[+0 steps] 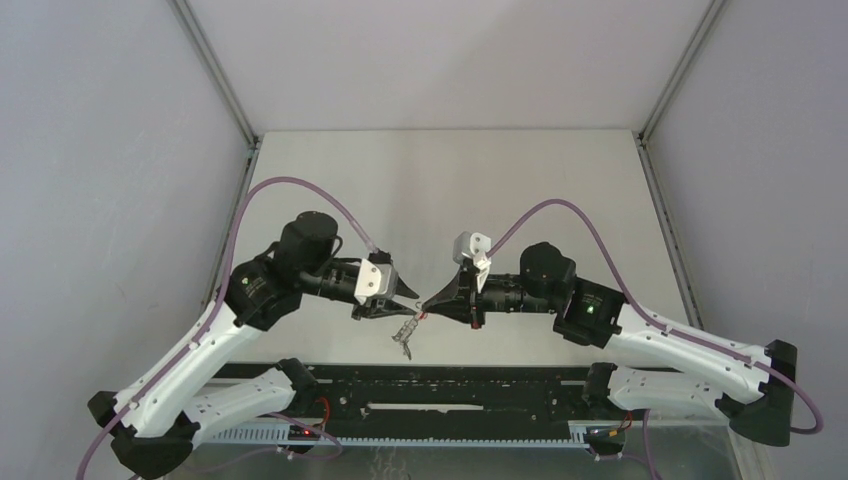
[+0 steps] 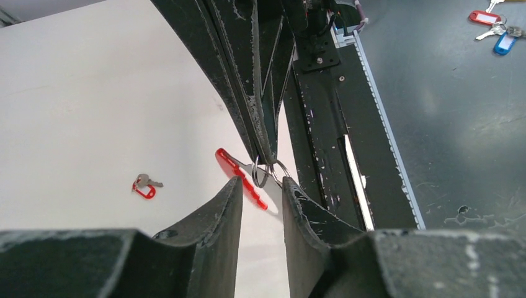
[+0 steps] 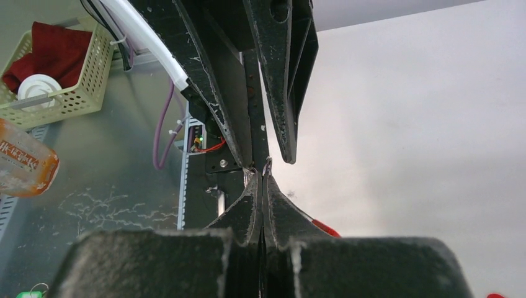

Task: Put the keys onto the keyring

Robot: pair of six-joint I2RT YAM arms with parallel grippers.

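In the left wrist view, thin metal rings (image 2: 260,172) sit at the tip of my right gripper, which is shut on them. Below in that view, my left gripper is part open, its fingertips (image 2: 233,184) apart near the rings; contact is unclear. The right wrist view shows the ring's edge (image 3: 268,166) at the shut fingertips, close to the left gripper's open fingers (image 3: 289,152). From above, silvery keys (image 1: 404,335) hang below the meeting grippers. A red piece (image 2: 239,176) appears behind the rings; whether it is attached is unclear.
A key with a red tag (image 2: 144,185) shows on the white table (image 2: 93,124). More tagged keys (image 2: 505,42) lie on the grey surface beyond the dark rail (image 2: 322,124). A basket (image 3: 87,84) and a jar (image 3: 25,158) are off to the side. The table's far part is clear.
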